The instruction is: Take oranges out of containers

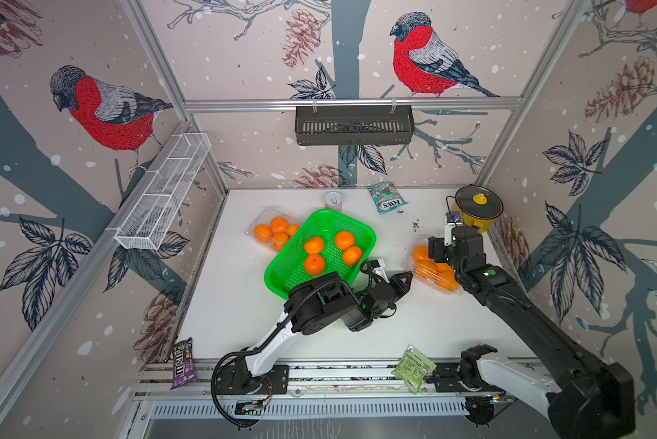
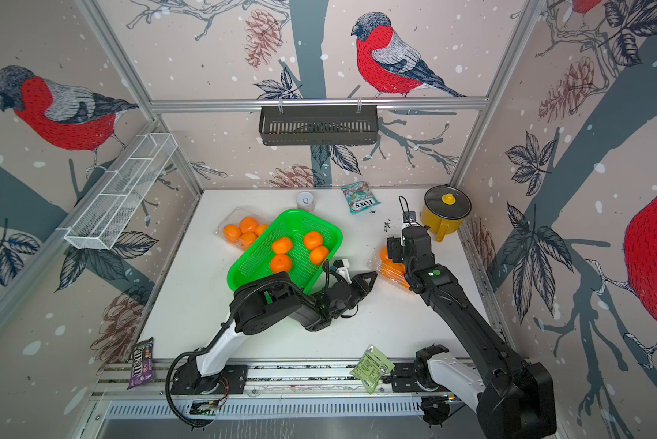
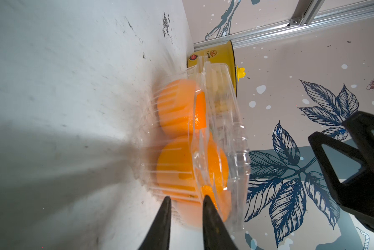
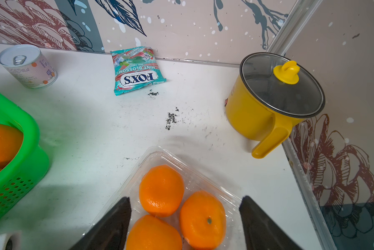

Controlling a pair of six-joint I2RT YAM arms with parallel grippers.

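Several oranges [image 4: 161,190] lie in a clear plastic container [image 1: 410,276] on the right side of the table. My right gripper is over this container, its fingers open and apart, with oranges in view between and beyond them. Low on the container's left side is my left gripper, with a narrow gap between its fingertips; whether it touches the plastic wall is unclear. A green basket [image 1: 277,276] holds several oranges [image 1: 314,265], its front edge partly behind the left arm. Behind it at the left, a second clear container [image 1: 258,216] holds several oranges too.
A yellow pot [image 4: 253,110] with a glass lid stands at the back right, close to the right gripper. A can [image 4: 30,68] and a teal candy bag [image 4: 137,70] are along the back. Bare table lies at the left and front.
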